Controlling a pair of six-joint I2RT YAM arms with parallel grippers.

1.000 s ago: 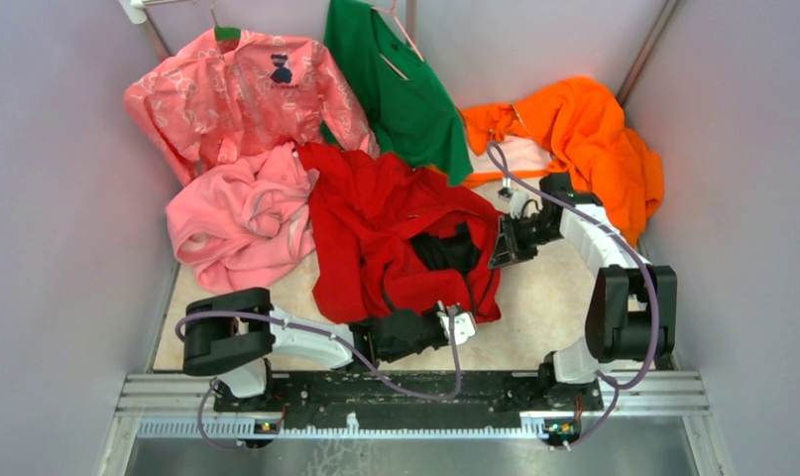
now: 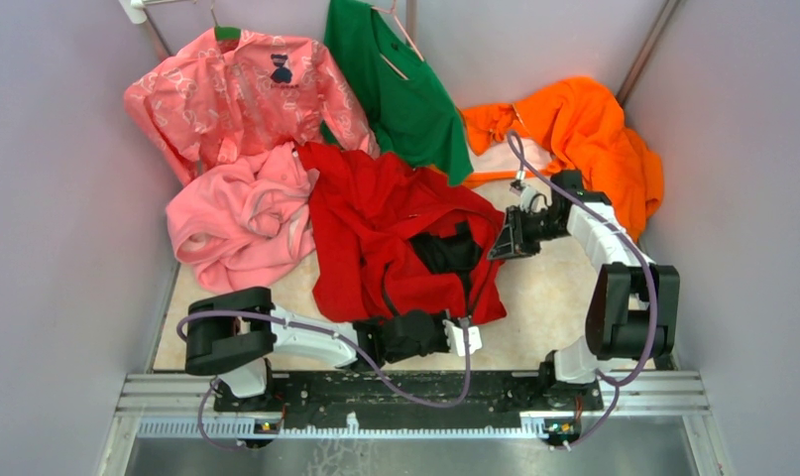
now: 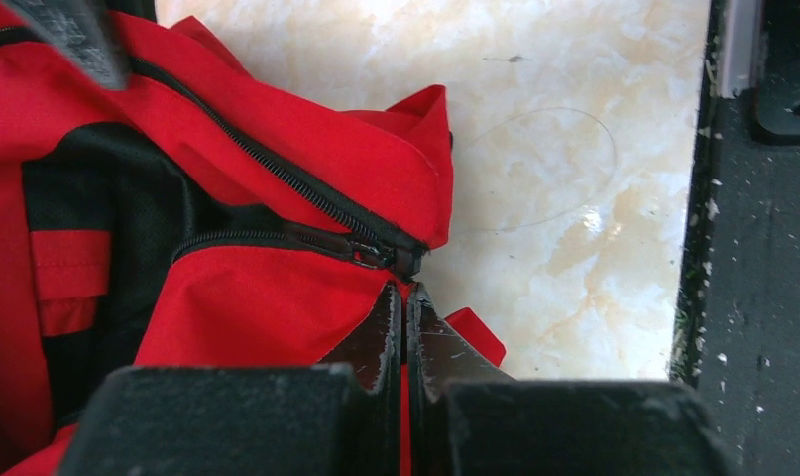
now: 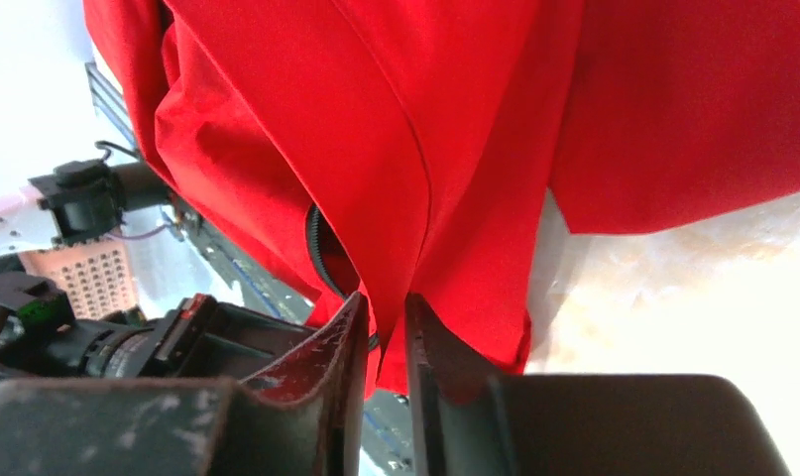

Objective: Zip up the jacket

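The red jacket (image 2: 366,238) lies spread with its dark lining showing. In the left wrist view two zipper tapes (image 3: 277,178) converge at the slider (image 3: 374,253) near the hem. My left gripper is shut just below the slider, red cloth showing behind it; whether it pinches any is unclear. My right gripper is over the jacket's right edge, fingers slightly apart around a red fold; whether they grip it cannot be told.
Pink garments (image 2: 237,218), a green top (image 2: 396,109) and an orange garment (image 2: 604,149) surround the back and sides. Bare table (image 2: 544,297) shows at the right.
Over the last second my right gripper has shifted slightly right and up in the top view, and my left gripper slightly right, with the jacket's lower right corner following a little.
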